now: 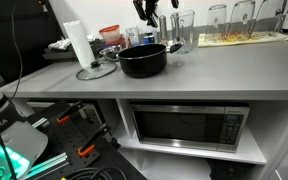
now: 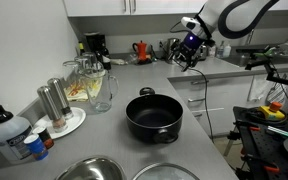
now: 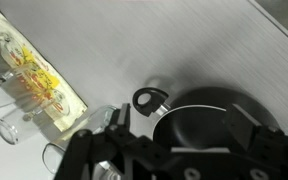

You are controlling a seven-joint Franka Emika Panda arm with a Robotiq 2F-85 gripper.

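A black pot (image 1: 144, 66) stands on the grey counter, empty inside in exterior view 2, with a looped handle (image 3: 151, 98) on its rim. My gripper (image 1: 156, 12) hangs in the air above the pot, clear of it. In the wrist view the dark fingers (image 3: 118, 122) stand apart over the pot's rim and interior, and nothing shows between them. Exterior view 2 has the gripper (image 2: 187, 54) small, at the end of the white arm.
Clear glasses (image 1: 215, 20) stand on and beside a patterned mat (image 1: 229, 40) behind. A paper towel roll (image 1: 79, 42) and a glass lid (image 1: 96, 71) are left of the pot. The counter (image 1: 239, 72) to its right is bare.
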